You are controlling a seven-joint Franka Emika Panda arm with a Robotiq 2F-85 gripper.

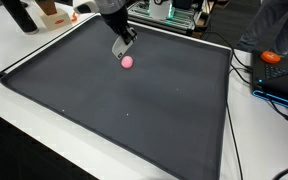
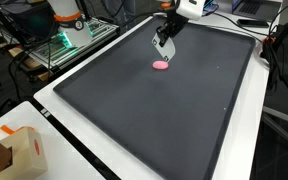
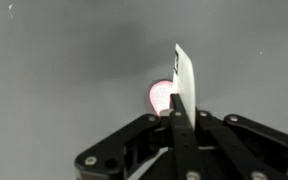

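Note:
A thin white card (image 1: 121, 47) hangs below my gripper (image 1: 128, 37), which is shut on it. In the second exterior view the card (image 2: 165, 47) stands nearly upright, its lower edge close to a round pink piece (image 2: 160, 65). Seen from the wrist, the card (image 3: 186, 82) appears almost edge-on between the fingertips and covers part of the pink piece (image 3: 160, 97). Whether the two touch cannot be told. The pink piece (image 1: 126, 62) rests on the dark grey board (image 1: 124, 110).
Most of the board (image 2: 144, 110) is clear toward the front and sides. White table (image 1: 99, 140) borders it. A dark device with an orange object (image 1: 271, 57) stands off to the right, and cables run near the board's right edge.

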